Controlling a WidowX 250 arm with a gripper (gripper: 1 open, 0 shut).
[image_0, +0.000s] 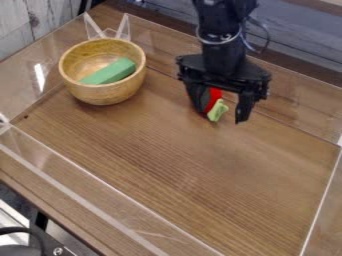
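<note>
My black gripper is over the upper middle of the table, open, its two fingers spread to either side of a small red object with a light green part at its lower right. The gripper partly hides the red object.
A round yellow bowl with a green block in it stands at the upper left. The front and right of the table are clear. A black cable shows at the lower left corner.
</note>
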